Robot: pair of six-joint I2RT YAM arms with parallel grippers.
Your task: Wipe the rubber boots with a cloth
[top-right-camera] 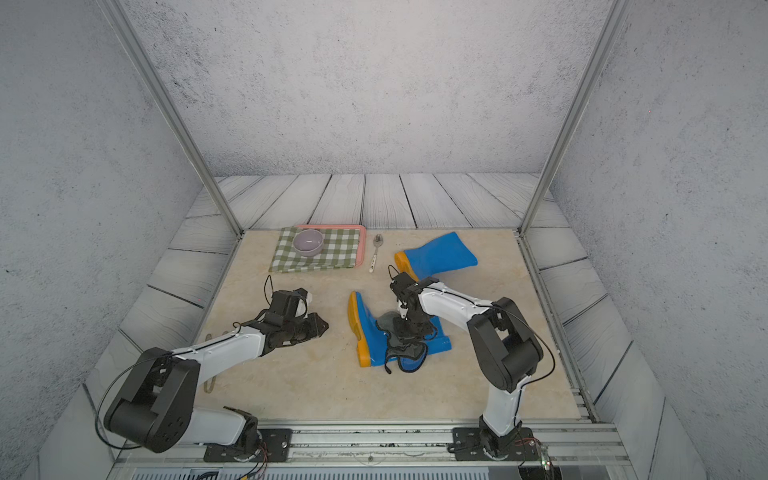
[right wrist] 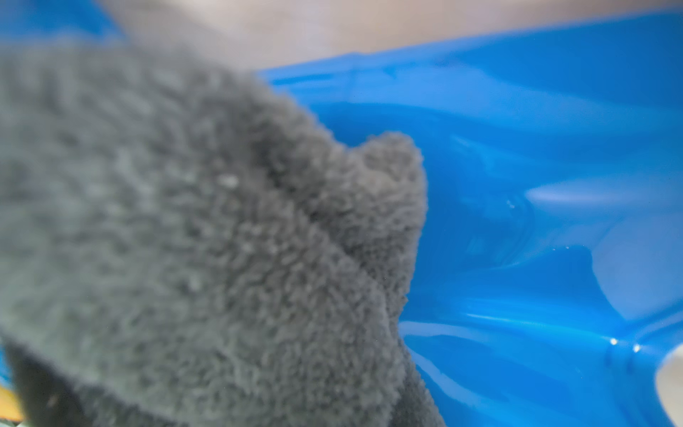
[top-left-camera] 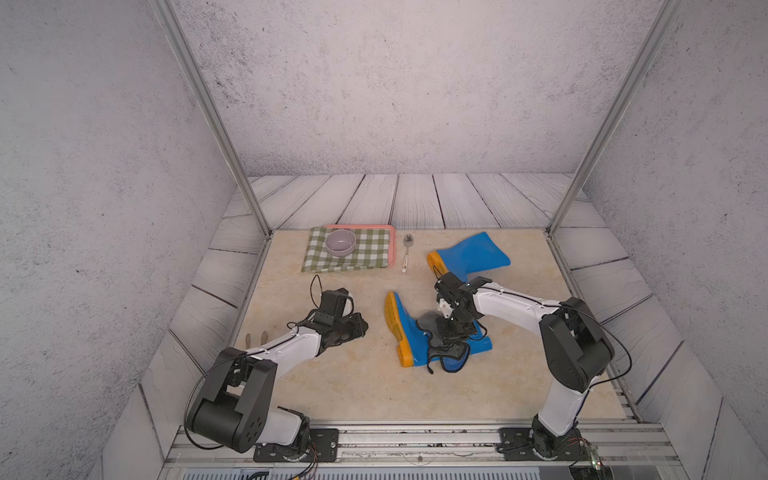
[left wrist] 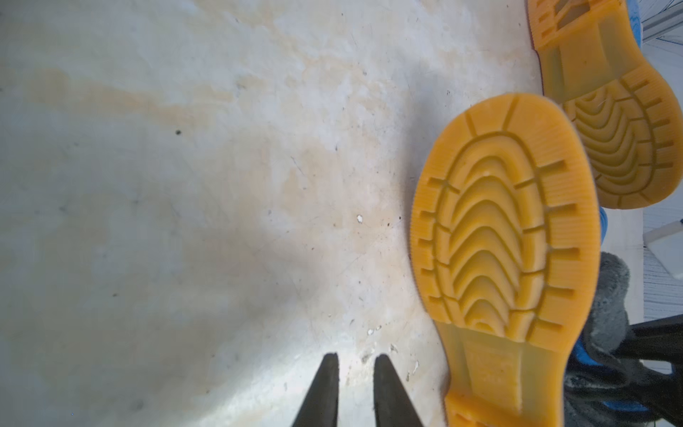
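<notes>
A blue rubber boot with a yellow sole [top-left-camera: 395, 328] lies on its side at the middle of the table. Draped over its shaft is a grey cloth [top-right-camera: 405, 349] with dark edging; my right gripper [top-left-camera: 456, 326] presses down there, shut on the cloth, whose grey pile [right wrist: 213, 249] hides the fingertips in the right wrist view. Apart from the sole, to its left, is my left gripper; its fingers stand part open with only bare table showing between them. The second blue boot [top-left-camera: 473, 253] lies farther back to the right, partly behind the right arm.
At the back left a pink tray [top-left-camera: 392, 248] holds a green checked cloth [top-left-camera: 372, 249] and a mauve bowl [top-left-camera: 341, 243]. A spoon [top-left-camera: 406, 252] lies beside the tray. The table's front strip and the gap between left gripper and boot are clear.
</notes>
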